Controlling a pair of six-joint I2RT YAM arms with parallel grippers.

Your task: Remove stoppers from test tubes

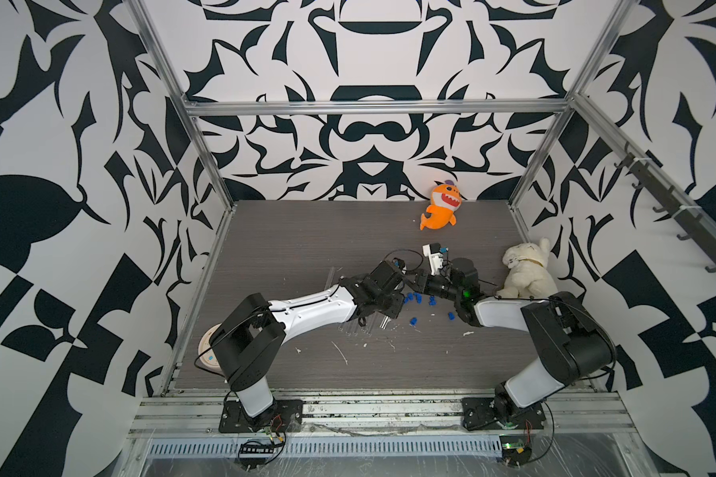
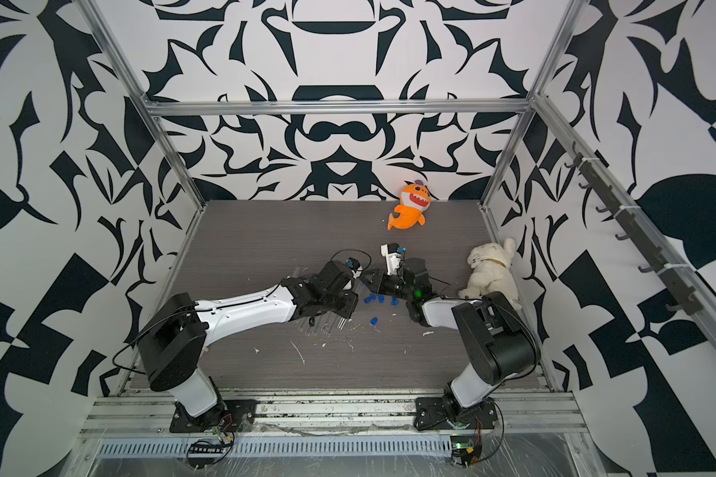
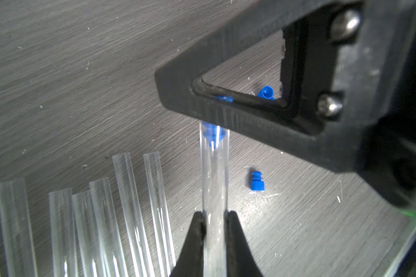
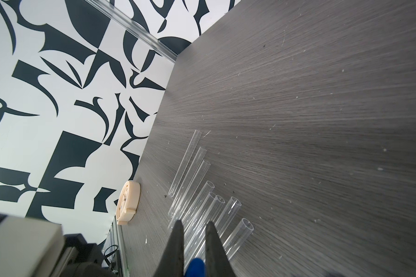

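In the left wrist view, my left gripper is shut on an upright clear test tube (image 3: 214, 175) with a blue stopper (image 3: 214, 134) in its top. My right gripper is at that stopper; its black frame covers part of it in the left wrist view. The blue top shows low between the right fingers in the right wrist view, but whether they grip it I cannot tell. Several clear tubes (image 3: 131, 203) lie side by side on the table. Loose blue stoppers (image 3: 257, 182) lie near them, right of centre in the top views.
An orange shark toy (image 1: 440, 208) lies at the back, a cream plush toy (image 1: 529, 274) at the right, and a pale round object (image 4: 128, 201) at the left edge. The back left of the dark table (image 1: 286, 238) is clear.
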